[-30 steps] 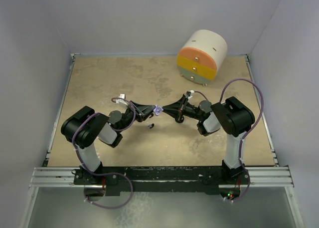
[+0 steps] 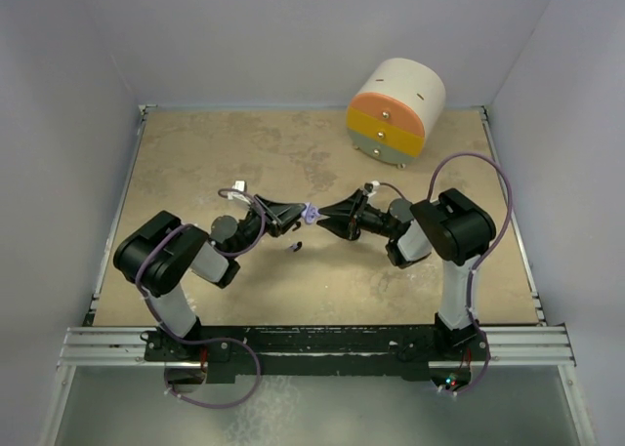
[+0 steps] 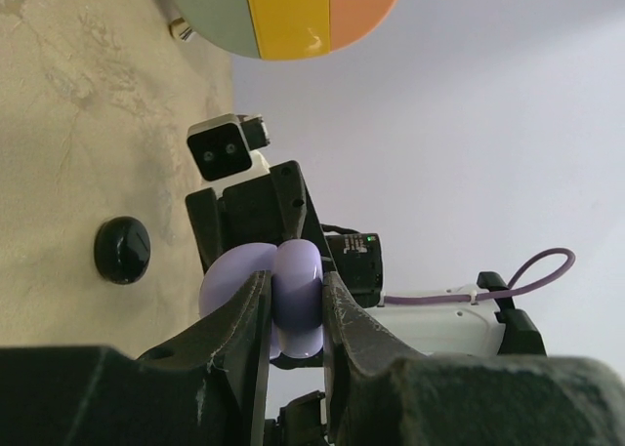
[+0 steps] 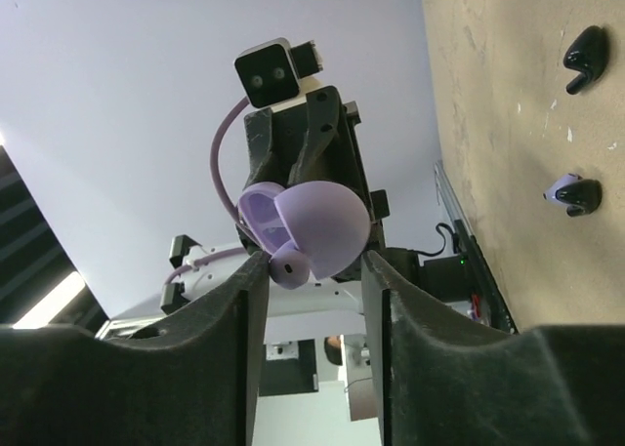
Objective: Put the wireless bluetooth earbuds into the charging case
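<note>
The lilac charging case [image 2: 311, 214] is held at mid-table by my left gripper, which is shut on it. In the right wrist view its compartments and rounded lid [image 4: 322, 226] face me. My right gripper is part open just in front of the case, its fingers either side of the lower part. Two small dark earbuds lie on the table: one [image 4: 586, 56] farther up in the right wrist view, the other [image 4: 581, 197], with some lilac beside it, lower down.
A round three-drawer cabinet [image 2: 395, 109] in orange, yellow and green stands at the back right. The table [image 2: 215, 143] is clear at the back left and along the front middle.
My right gripper's fingers look more parted than before in the top view. The left arm has shifted very slightly; the case stays at mid-table.
</note>
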